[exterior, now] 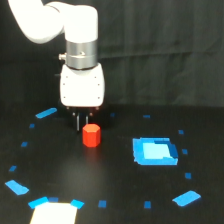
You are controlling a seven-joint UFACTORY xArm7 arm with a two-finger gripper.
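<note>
A small red block point(92, 136) sits on the black table, left of the middle of the camera view. My gripper point(82, 122) hangs from the white arm, pointing down just behind and slightly left of the block in this view. Its thin dark fingers barely stand out against the dark background. Their spacing is unclear, and I cannot tell whether they touch the block. Nothing appears lifted off the table.
A blue square with a pale centre point(157, 151) lies to the right. Blue tape marks are scattered over the table, and a pale square point(54, 213) shows at the bottom left edge. Between block and blue square the surface is clear.
</note>
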